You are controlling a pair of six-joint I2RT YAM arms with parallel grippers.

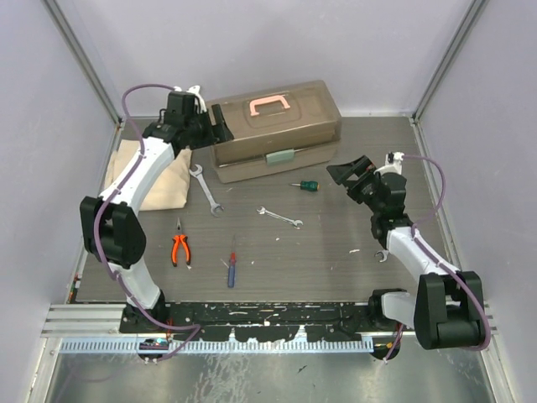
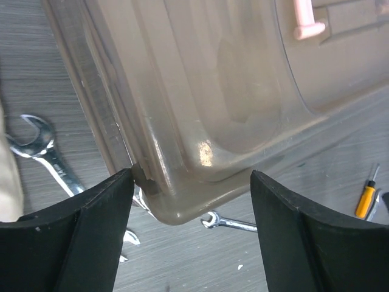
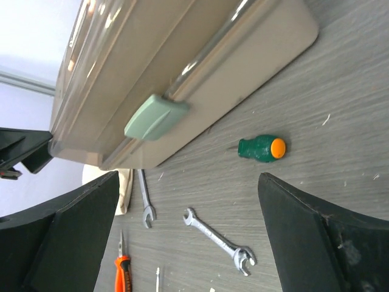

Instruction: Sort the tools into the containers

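The brown translucent toolbox (image 1: 277, 126), with pink handle and green latch (image 3: 155, 117), stands closed at the back. My left gripper (image 1: 221, 123) is shut on the toolbox's left lid corner (image 2: 167, 198), which sits between its fingers. Open and empty, my right gripper (image 1: 340, 178) hangs right of the box's front. Close to it lies a green screwdriver (image 3: 258, 148). A small wrench (image 1: 279, 217) lies mid-table, a large wrench (image 1: 205, 189) to its left. Orange pliers (image 1: 180, 247) and a blue screwdriver (image 1: 232, 273) lie nearer the front. A yellow screwdriver (image 2: 366, 199) shows in the left wrist view.
A beige cloth (image 1: 168, 185) lies at the left beside the large wrench. Under the right arm, another wrench (image 1: 382, 254) is mostly covered. Walls close off the sides and back. Bare table (image 1: 327, 260) stretches across the front right.
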